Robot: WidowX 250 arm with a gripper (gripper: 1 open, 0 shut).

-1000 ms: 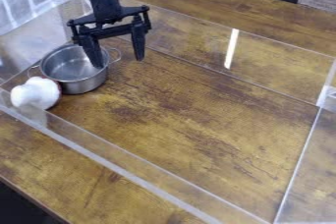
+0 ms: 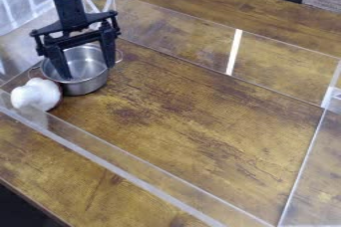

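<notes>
My black gripper [image 2: 75, 46] hangs open over a steel pot [image 2: 83, 80] at the left of the camera view, its fingers spread and reaching down toward the pot's rim and inside; whether they touch it I cannot tell. A white rounded object [image 2: 36, 96] lies just in front of the pot, at its lower left.
Clear plastic strips and panels [image 2: 320, 161] border the wooden table [image 2: 200, 121] on several sides. The middle and right of the table are clear. A white strip [image 2: 234, 52] marks the back right area.
The gripper has moved left from beside the pot to over it, and is lower than a second ago. The pot and white object look unmoved.
</notes>
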